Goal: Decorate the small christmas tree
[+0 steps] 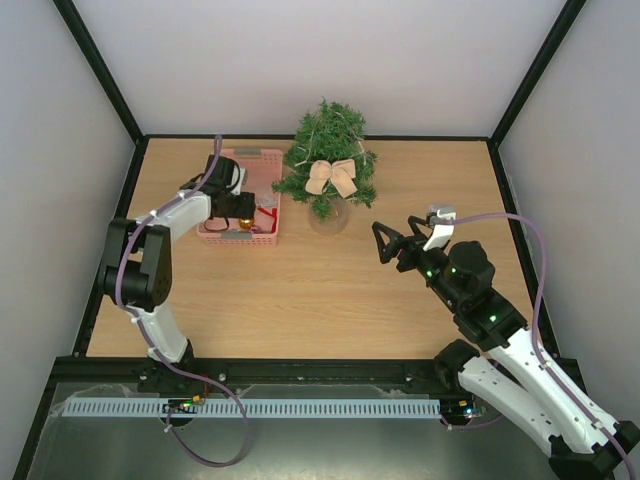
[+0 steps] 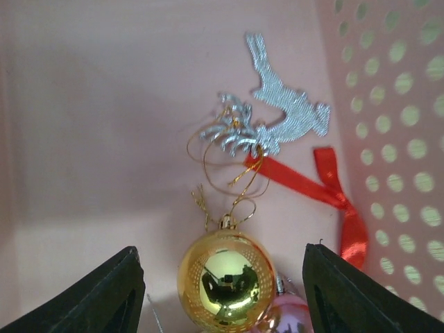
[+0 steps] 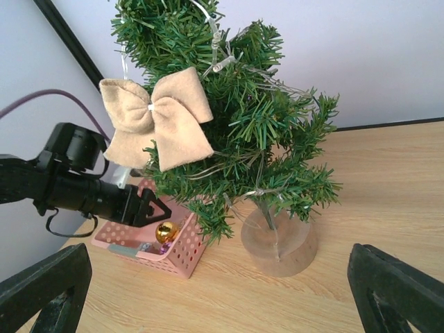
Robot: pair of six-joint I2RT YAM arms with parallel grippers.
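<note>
A small green Christmas tree in a clear round base stands at the back, wearing a beige bow. To its left is a pink basket of ornaments. My left gripper points down into it, its fingers part open. Low between the fingers, in the left wrist view, lies a gold ball, with a pink ball partly hidden beside it. Further up are a silver reindeer and a red ribbon. Right of the tree, my right gripper is open and empty.
The basket's perforated wall runs close along the right in the left wrist view. Bare wooden table stretches across the front and right of the tree.
</note>
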